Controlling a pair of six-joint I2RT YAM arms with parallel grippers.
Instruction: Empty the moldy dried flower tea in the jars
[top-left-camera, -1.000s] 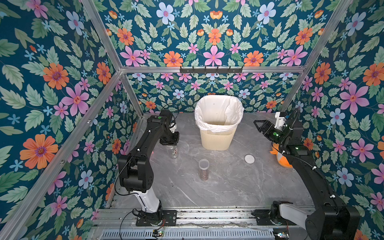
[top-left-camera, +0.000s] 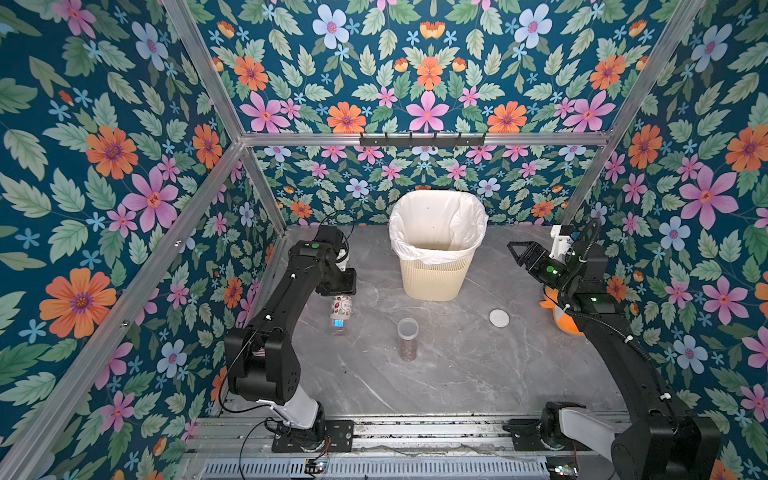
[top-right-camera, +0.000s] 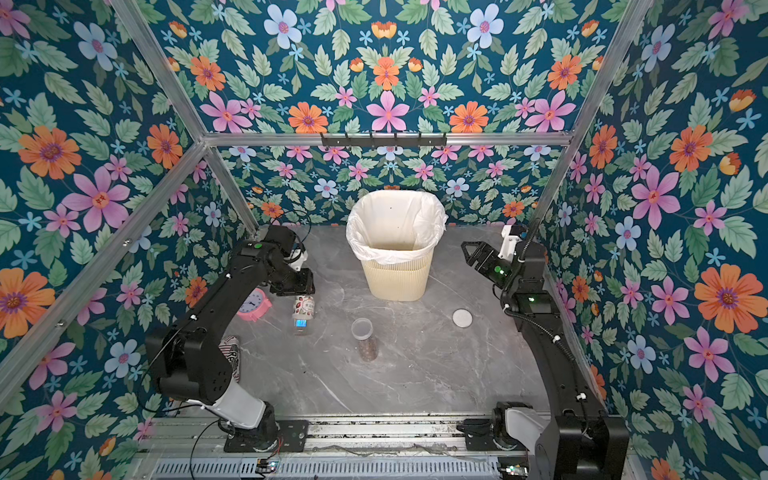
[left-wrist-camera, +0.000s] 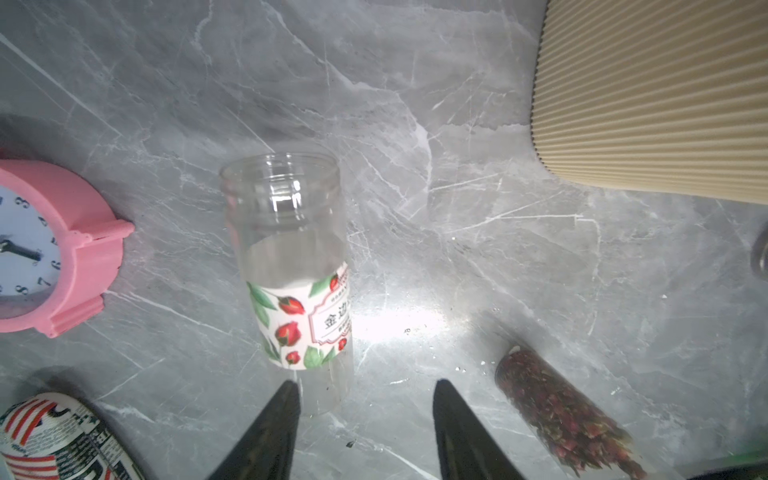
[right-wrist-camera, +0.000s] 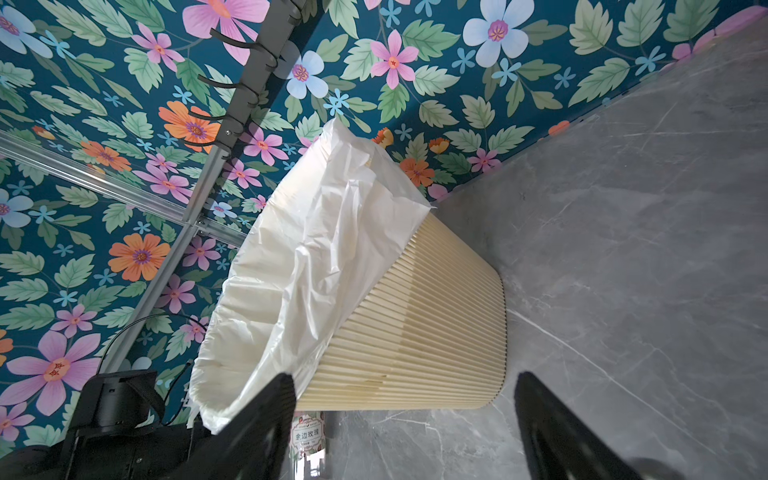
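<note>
An empty clear jar (left-wrist-camera: 300, 320) with a rose-printed label lies or stands just beyond my left gripper, whose fingers are parted with nothing gripped; from above it is in front of that gripper. A jar of dark dried flowers (top-left-camera: 407, 344) sits at the centre front, also low right in the left wrist view. The lined bin (top-left-camera: 436, 280) stands at the back centre. My right gripper is open and empty, raised right of the bin.
A white lid (top-left-camera: 498, 317) lies at the right, near an orange object (top-left-camera: 568, 320). A pink clock (left-wrist-camera: 88, 264) and striped item (left-wrist-camera: 56, 440) are at the left. The front middle has free floor.
The left arm has shifted slightly toward the left front, and the rose-label jar appears in a different position below its gripper. The right arm and bin are unchanged.
</note>
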